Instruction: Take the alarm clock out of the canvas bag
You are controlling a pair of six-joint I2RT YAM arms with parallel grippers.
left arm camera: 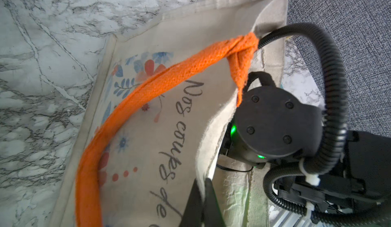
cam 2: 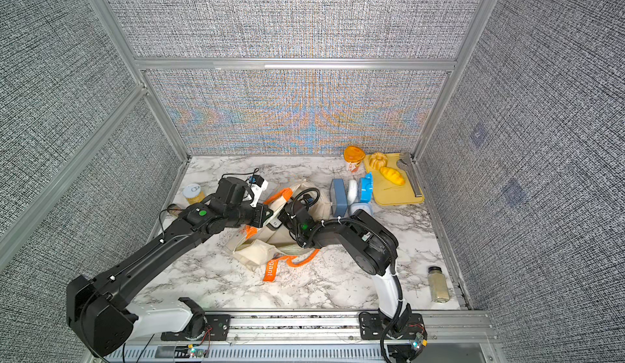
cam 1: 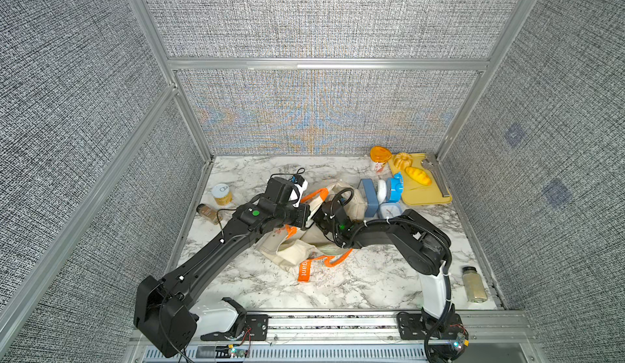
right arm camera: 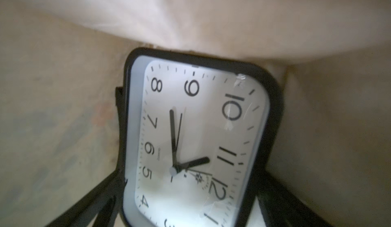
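Note:
The alarm clock [right arm camera: 195,141], black-rimmed with a white face, stands inside the canvas bag, tilted in the right wrist view. My right gripper reaches into the bag with its fingers open, one finger on each side of the clock's lower part. Whether both fingers touch the case cannot be made out. My left gripper is shut on the bag's rim, the canvas edge running between its fingertips. From above, a small part of the clock [cam 2: 274,223] shows between the two grippers.
Right of the bag stand a blue box [cam 1: 368,197], a pale second clock [cam 1: 390,211] and a blue item [cam 1: 395,187]. Behind them lie a yellow board [cam 1: 423,197] and an orange-lidded cup [cam 1: 379,158]. A jar [cam 1: 222,194] sits at left. The front table is mostly clear.

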